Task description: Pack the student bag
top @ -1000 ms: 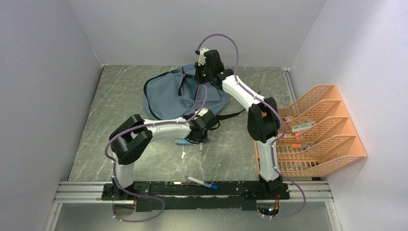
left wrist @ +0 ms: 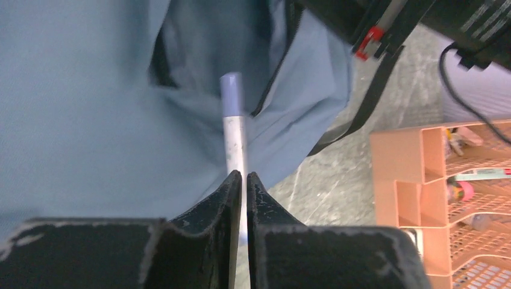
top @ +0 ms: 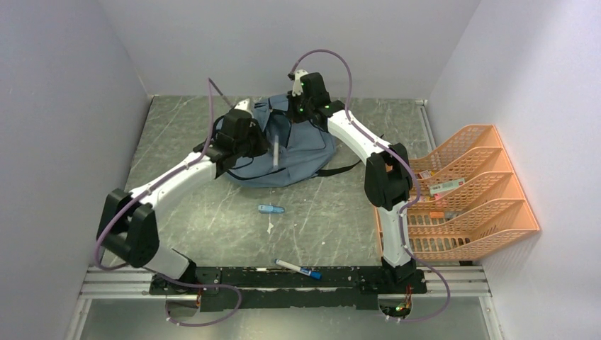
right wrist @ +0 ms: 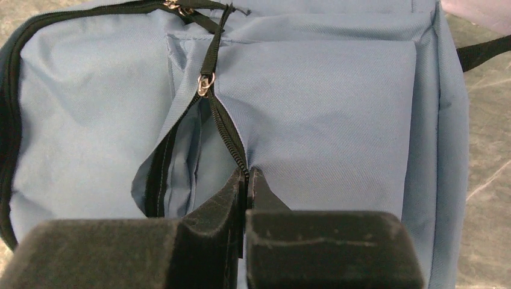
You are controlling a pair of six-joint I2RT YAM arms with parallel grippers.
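Observation:
The blue-grey student bag (top: 305, 152) lies at the back of the table, its pocket partly unzipped. A slim white marker with a blue-violet end (left wrist: 234, 141) is loose beyond the fingertips of my left gripper, which is slightly open. In the top view this marker (top: 276, 151) is over the bag's front part. My right gripper is shut on the black zipper edge (right wrist: 226, 129) of the pocket, holding it beside the opening. A light-blue object (top: 271, 209) lies on the table in front of the bag.
Another marker, white with a blue cap (top: 298, 268), lies at the table's front edge. On the right stands an orange compartment rack (top: 496, 152) with several small items. Bare table surrounds the light-blue object; a black strap (top: 339, 171) trails right of the bag.
My left arm has swung back and left from the table in front of the bag to over the bag, the marker having travelled with it. The right arm and the rack look unchanged.

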